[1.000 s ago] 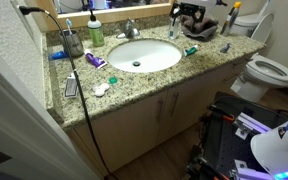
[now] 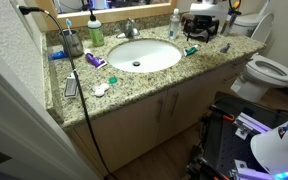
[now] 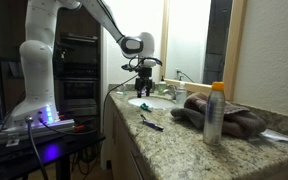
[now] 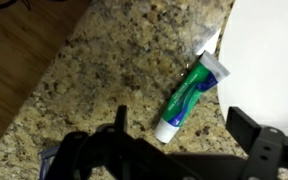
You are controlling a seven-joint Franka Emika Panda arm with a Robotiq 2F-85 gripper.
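Note:
A green, blue and white tube [image 4: 191,97] lies on the speckled counter beside the white sink [image 4: 269,60] in the wrist view. Exterior view 1 has the same tube [image 2: 191,50] right of the basin, and exterior view 2 shows the tube [image 3: 145,108] by the sink's rim. My gripper is open, its fingers apart on either side of the tube's capped end in the wrist picture. Seen from exterior view 2, the gripper [image 3: 143,80] hangs in the air above the tube, with a clear gap and nothing held.
A dark slim item [image 3: 152,125] rests on the counter near the tube. A brown towel [image 3: 229,118] and a clear bottle [image 3: 215,115] stand close by. Left of the sink are a purple item [image 2: 95,60], a green bottle [image 2: 96,33] and several small things.
In exterior view 1 my gripper has shifted right, away from the bottle behind the sink and towards the towel side. The tube and the other counter items have not moved.

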